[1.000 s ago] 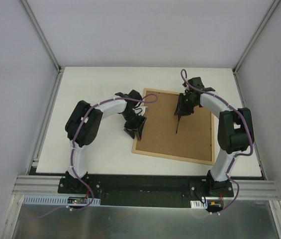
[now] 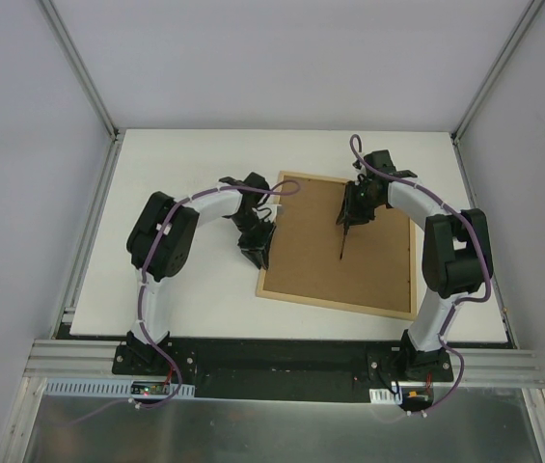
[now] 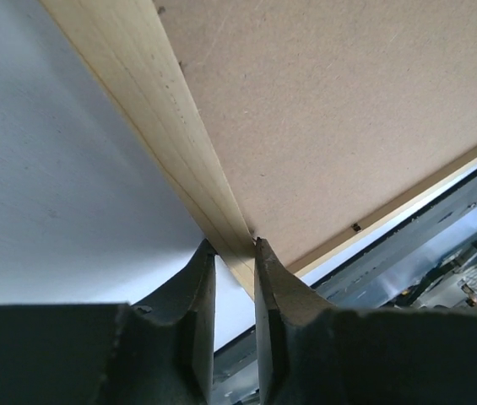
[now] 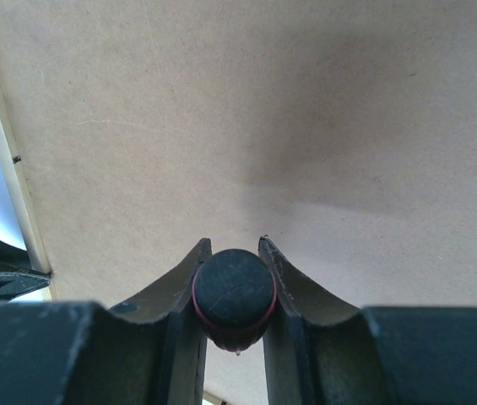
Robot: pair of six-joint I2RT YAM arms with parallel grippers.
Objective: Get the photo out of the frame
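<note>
The picture frame lies face down, its brown backboard (image 2: 320, 241) up inside a pale wooden border (image 2: 335, 306). No photo shows. Near the near-left corner, my left gripper is part open, fingertips on either side of the left wooden bar (image 3: 166, 101); whether they touch it I cannot tell. Small dark tabs (image 3: 356, 227) stick out along the border's inner edge. Over the board's upper right part, my right gripper is shut on a thin dark rod-shaped tool (image 2: 343, 241), whose rounded dark end (image 4: 235, 291) faces the right wrist camera.
White table (image 2: 171, 294) is clear to the left of the frame and behind it. The frame's right side lies close to the right arm (image 2: 446, 253). A dark strip (image 2: 262, 357) runs along the table's near edge.
The left gripper's fingers have come closer together at the frame's left bar, with the outer parts shifting slightly left. The right arm and the tool have shifted slightly left.
</note>
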